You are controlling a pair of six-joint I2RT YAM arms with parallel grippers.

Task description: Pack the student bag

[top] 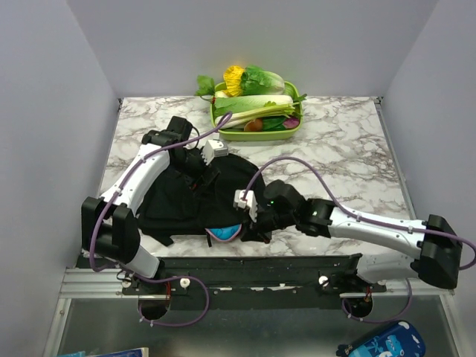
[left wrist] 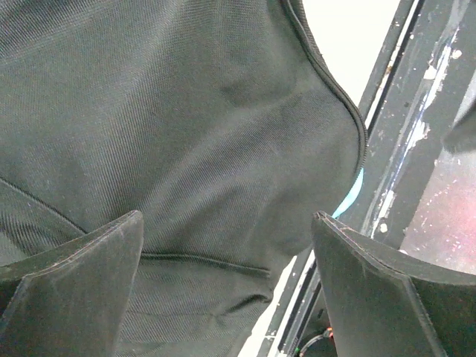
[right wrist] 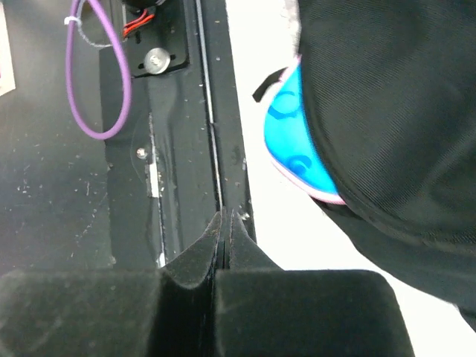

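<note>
The black bag (top: 171, 201) lies on the marble table's front left, a blue item with pink edge (top: 223, 231) poking from its front; the right wrist view shows this blue piece (right wrist: 297, 134) under the fabric's hem. My left gripper (top: 204, 175) is over the bag, open, its fingers (left wrist: 97, 282) above bare fabric (left wrist: 186, 149). My right gripper (top: 256, 230) is beside the blue piece at the front edge, shut with nothing visible between its fingertips.
A green basket (top: 282, 130) of vegetables stands at the back. The table's right side (top: 349, 149) is bare marble. A blue patterned case (top: 383, 343) lies below the front edge at bottom right, with flat items (top: 119, 352) at bottom left.
</note>
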